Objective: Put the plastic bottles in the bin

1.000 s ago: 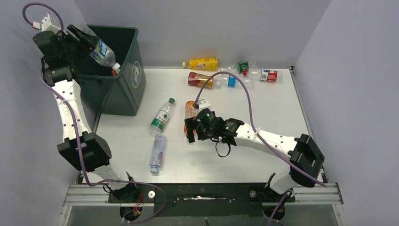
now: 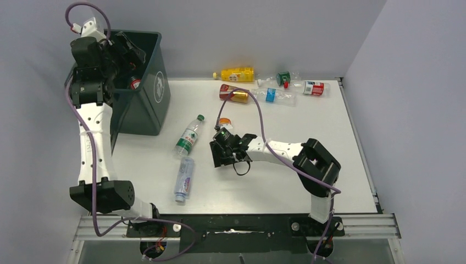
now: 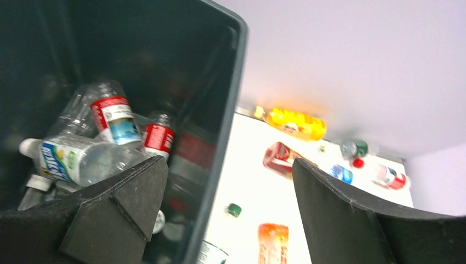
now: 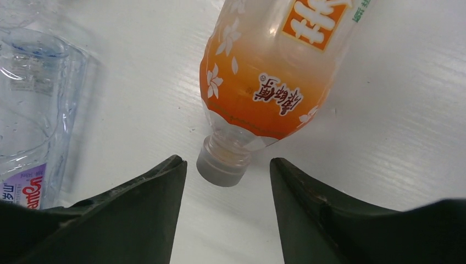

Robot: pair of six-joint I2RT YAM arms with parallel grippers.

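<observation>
The dark green bin stands at the back left, with several bottles inside, including a red-label one. My left gripper is open and empty at the bin. My right gripper is low over the table, part open, with the capped neck of an orange-label bottle just ahead between its fingertips. A green-capped bottle and a light-blue bottle lie left of it.
Along the back lie a yellow bottle, a red-gold one and several clear ones. The right part of the white table is clear.
The bottle that was in my left gripper over the bin has left it, and that arm has shifted right. My right gripper has moved left and toward the front over the orange bottle.
</observation>
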